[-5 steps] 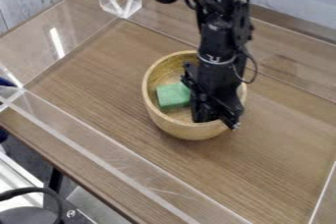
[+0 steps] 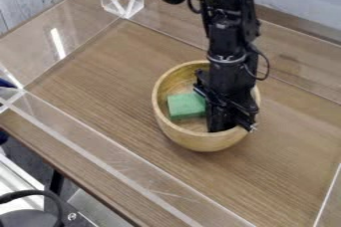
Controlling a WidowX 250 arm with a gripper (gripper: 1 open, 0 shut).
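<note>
A round wooden bowl [image 2: 177, 131] sits on the wooden table [image 2: 107, 92]. A green block [image 2: 185, 106] lies in the left part of it. The black robot gripper [image 2: 224, 121] reaches down from the top into the right part of the bowl, beside the block, and covers much of the inside. Its fingertips are dark and low, and whether anything is between them is hard to see.
A clear folded piece [image 2: 120, 0] stands at the back left of the table. The table around the bowl is mostly bare. A black cable [image 2: 40, 201] shows past the front left edge.
Over the last second the arm has shifted slightly within the bowl, its lower end now covering more of the right side. The bowl and block have both shifted slightly to the right and toward the front.
</note>
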